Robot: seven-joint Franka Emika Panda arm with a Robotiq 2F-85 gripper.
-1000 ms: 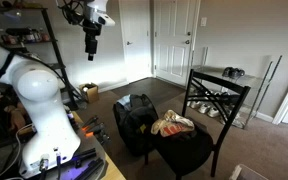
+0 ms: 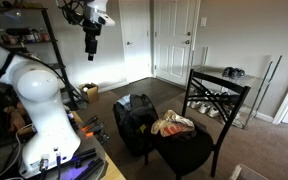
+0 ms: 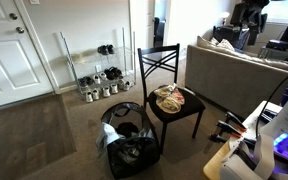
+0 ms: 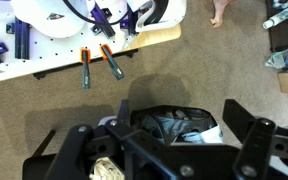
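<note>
High above the floor, my gripper points down with its two fingers spread apart and nothing visible between them. In exterior view 1, the gripper [image 2: 91, 46] is at the upper left, well clear of the furniture. A black mesh hamper [image 3: 134, 152] stands on the floor with dark and pale cloth inside. From the wrist, the hamper [image 4: 169, 112] appears below the gripper, partly hidden by it. Beside it, a black chair [image 3: 175, 112] carries a bundle of beige and reddish cloth or rope [image 2: 172, 123] on its seat.
A shelf rack [image 3: 102, 60] with several pairs of shoes stands by the wall. A grey couch [image 3: 224, 76] is behind the chair. The table edge [image 4: 134, 42] holds tools near the arm's base. Open floor [image 3: 44, 130] lies left of the hamper.
</note>
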